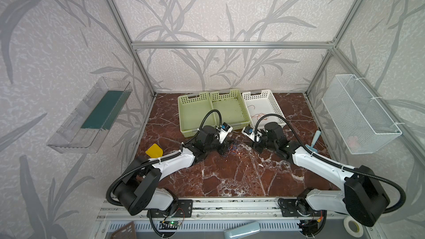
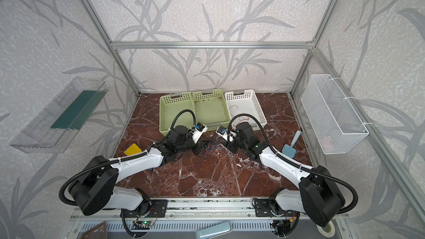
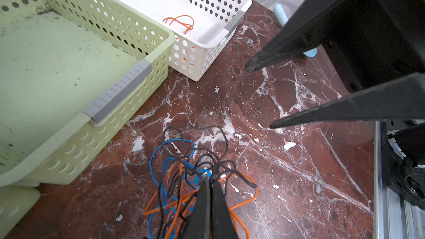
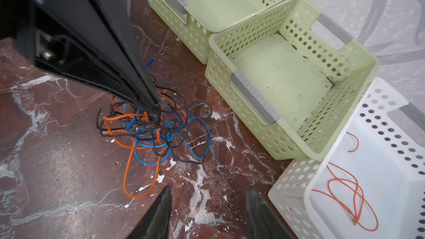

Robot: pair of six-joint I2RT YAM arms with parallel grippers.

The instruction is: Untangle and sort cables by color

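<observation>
A tangle of black, blue and orange cables (image 3: 188, 168) sits mid-table in front of the baskets. My left gripper is shut, its fingertips down in the tangle with strands crowding around them; whether a strand is pinched between them cannot be told. To the right of the tangle, my right gripper stands open with nothing between its fingers. An orange cable (image 4: 352, 192) lies alone in the white basket (image 4: 294, 203). The green basket (image 4: 261, 143) beside it and the farther green basket (image 4: 190, 26) show no cables inside.
At the table's right side rests a light-blue scoop (image 2: 290, 150); a yellow object (image 1: 154, 151) is at the left. Small white flecks (image 3: 290, 145) dot the dark red table. The front of the table is open.
</observation>
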